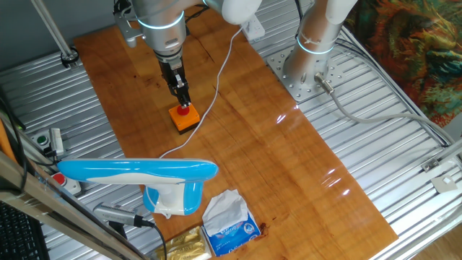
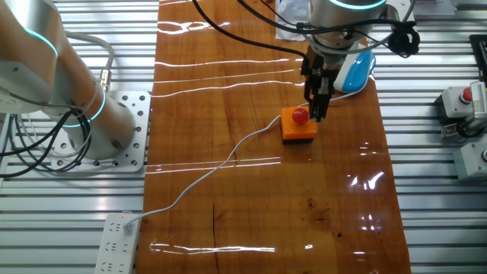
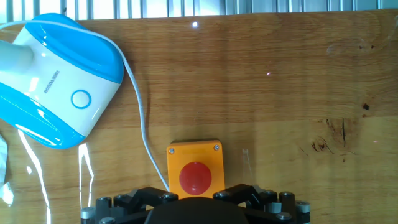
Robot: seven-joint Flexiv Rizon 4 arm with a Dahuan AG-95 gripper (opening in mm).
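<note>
An orange box with a black base [image 1: 186, 120] stands on the wooden table, its round red button [image 3: 195, 178] facing up. My gripper [image 2: 316, 116] points down close by the box. Its fingertips appear beside the button in exterior view 2 and overlap its far edge in exterior view 1. Whether they touch it cannot be told. At the bottom of the wrist view, dark finger parts [image 3: 146, 197] show just below the button. The finger gap is not clear, and nothing held shows.
A white cable [image 2: 199, 181] crosses the table past the box. A blue-and-white appliance [image 1: 137, 173], a tissue pack [image 1: 231, 232] and a gold packet [image 1: 184, 245] lie towards one end. Bare table [image 3: 298, 74] spreads right of the box in the wrist view.
</note>
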